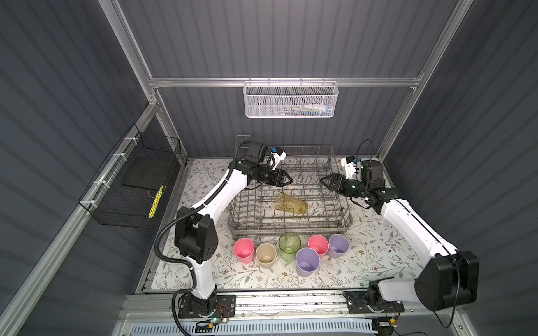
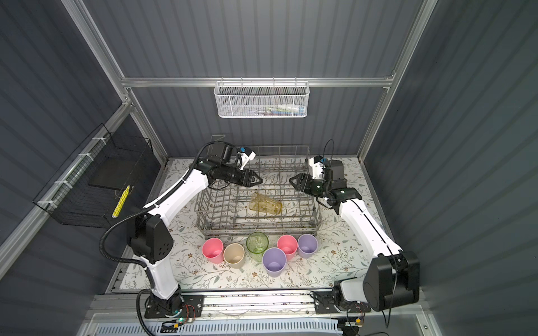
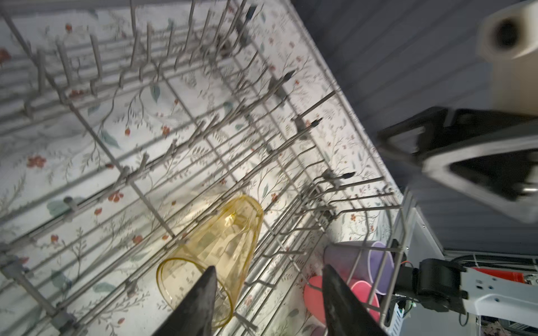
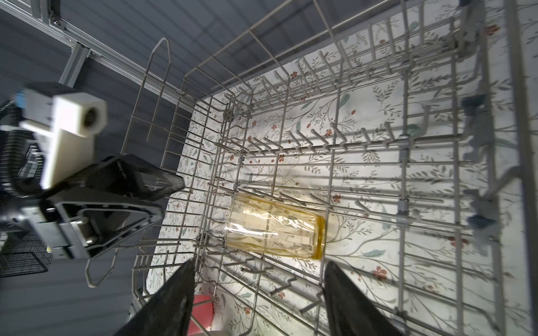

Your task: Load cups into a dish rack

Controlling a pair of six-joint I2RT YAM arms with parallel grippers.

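Observation:
A yellow clear cup (image 1: 290, 204) lies on its side inside the wire dish rack (image 1: 288, 230). My left gripper (image 1: 284, 178) hangs over the rack above and left of that cup, open and empty. My right gripper (image 1: 326, 180) is over the rack's right side, apart from the cup, its fingers parted and empty. In front of the rack stand pink cups (image 1: 244, 249), a beige cup (image 1: 265, 255), a green cup (image 1: 289, 246) and purple cups (image 1: 307, 261).
A white mesh basket (image 1: 290, 100) hangs on the back wall above the rack. A black wire basket (image 1: 129, 201) is fixed to the left wall. Bare worktop shows either side of the rack.

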